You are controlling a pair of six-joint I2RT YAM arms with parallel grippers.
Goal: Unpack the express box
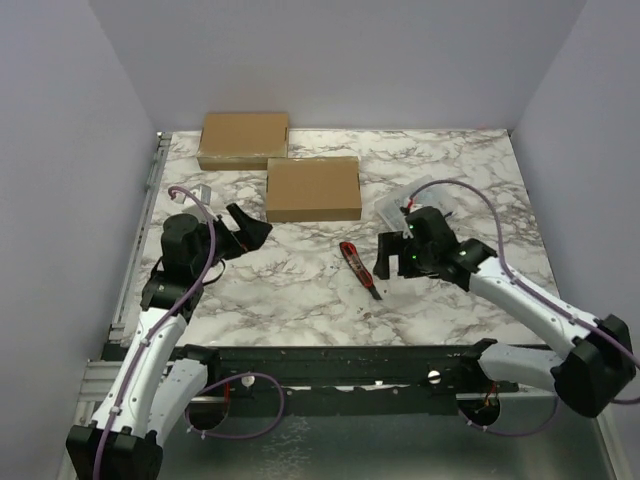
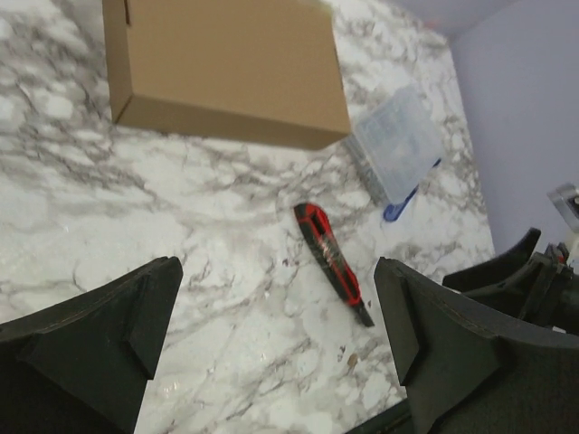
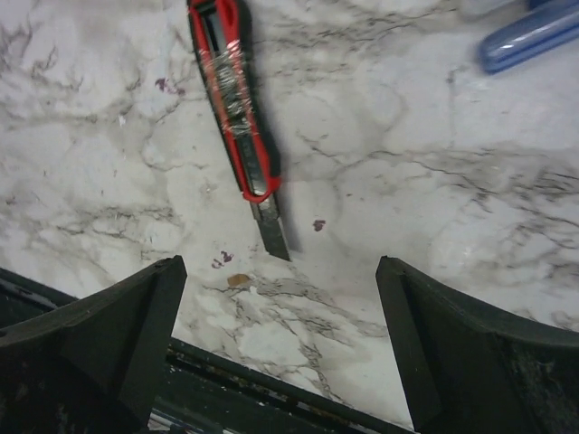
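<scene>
Two cardboard boxes lie toward the back left of the marble table, the nearer one [image 1: 313, 188] at centre, the other [image 1: 243, 135] behind it. A red-and-black box cutter [image 1: 357, 263] with its blade out lies in front. My left gripper [image 1: 247, 225] hangs open left of and in front of the nearer box, nothing between its fingers. My right gripper [image 1: 388, 255] is open just right of the cutter; in the right wrist view the cutter [image 3: 235, 117] lies below it, between and beyond the fingers, on the table.
A clear plastic organiser [image 2: 398, 145] with a blue tool [image 3: 529, 36] beside it sits at the right, partly behind the right arm. The table's front left is clear. Walls border the sides and back [image 1: 330, 60].
</scene>
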